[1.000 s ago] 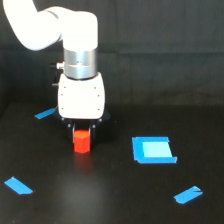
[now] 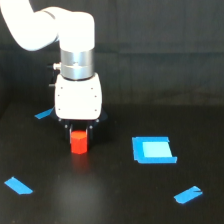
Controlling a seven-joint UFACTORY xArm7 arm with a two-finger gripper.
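A small red block [image 2: 79, 144] is in the left half of the camera view, directly below my white gripper [image 2: 79, 128]. The gripper points down, its dark fingertips at the block's upper part. The fingers are small and dark against the black surface, so whether they are closed on the block cannot be made out. Also unclear is whether the block touches the table.
On the black table [image 2: 120, 190], a blue-taped square with a pale centre [image 2: 156, 150] lies to the right. Blue tape strips mark the left front [image 2: 18, 186], right front [image 2: 188, 195] and left back [image 2: 44, 114]. The table between block and square is clear.
My gripper and the red block have both shifted slightly to the left. The taped square and tape strips are where they were.
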